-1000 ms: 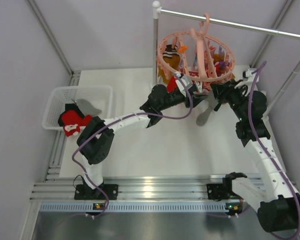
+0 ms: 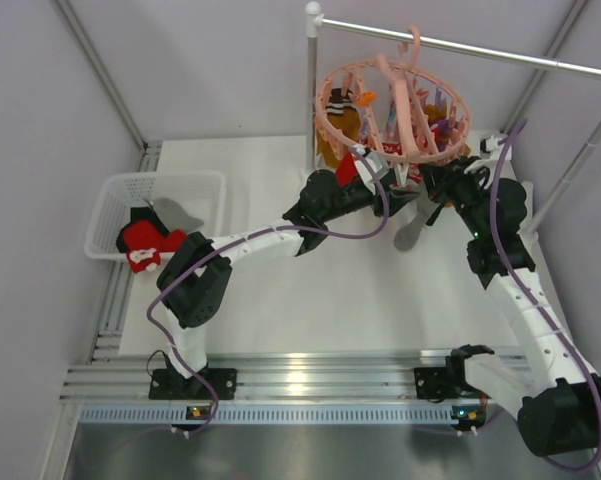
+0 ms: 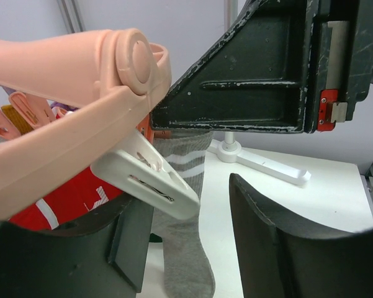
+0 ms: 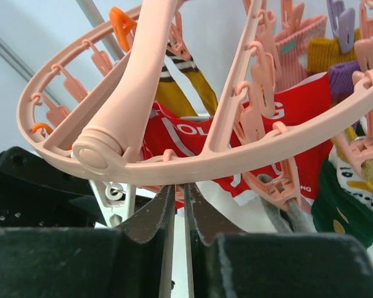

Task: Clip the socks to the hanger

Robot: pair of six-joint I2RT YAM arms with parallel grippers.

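A pink round clip hanger (image 2: 335,130) hangs from the rail, full of clipped socks. A grey striped sock (image 3: 186,261) hangs below its front rim, over the table in the top view. My left gripper is open just under the rim, by a white clip (image 3: 155,180). My right gripper is at the rim, fingers close together and tips hidden behind the pink ring; whether it holds anything is unclear. A red sock (image 4: 298,102) hangs inside the hanger.
A white basket (image 2: 110,200) with red, black and grey socks sits at the left. The metal rail (image 2: 480,52) and its posts surround the hanger. The front middle of the table (image 2: 280,300) is clear.
The right arm has shifted slightly left toward the hanger's front rim. The left arm looks almost unchanged.
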